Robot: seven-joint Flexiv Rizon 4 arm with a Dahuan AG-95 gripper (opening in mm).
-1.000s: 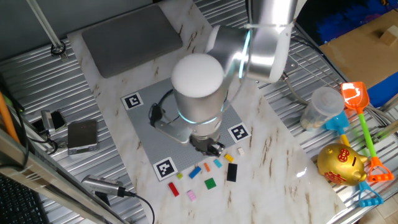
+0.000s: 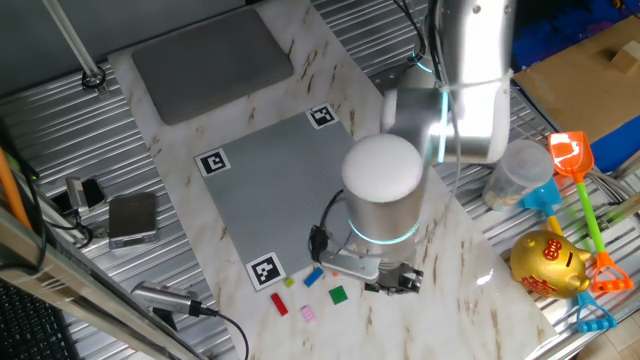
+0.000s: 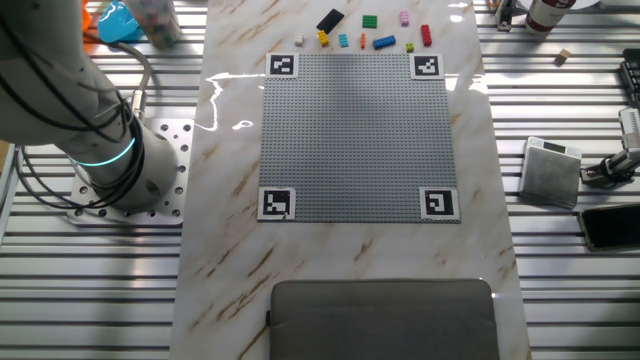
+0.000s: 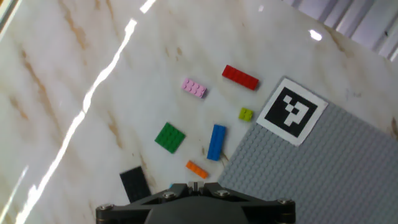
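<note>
My gripper (image 2: 400,281) hangs above the marble table, beyond the grey baseplate's edge. In the wrist view its fingers meet at bottom centre, shut, with nothing visible between them. Loose bricks lie beside the grey baseplate (image 3: 360,140): red (image 4: 240,77), pink (image 4: 194,88), lime (image 4: 245,114), green (image 4: 170,137), blue (image 4: 216,142) and orange (image 4: 197,169). A black brick (image 4: 135,183) lies near the gripper's left side in that view. The cyan brick is mostly covered there. A yellow brick (image 3: 323,39) and a white brick (image 3: 299,40) show in exterior view 2.
A grey case (image 2: 212,64) lies on the table past the baseplate. Beside the table are a clear container (image 2: 518,174), a gold piggy bank (image 2: 550,265) and toy shovels (image 2: 572,156). The baseplate is bare except for its corner markers.
The arm has swung right in exterior view 1, from over the baseplate to beyond its edge. It now hides the black, yellow and white bricks there. The visible bricks have not moved.
</note>
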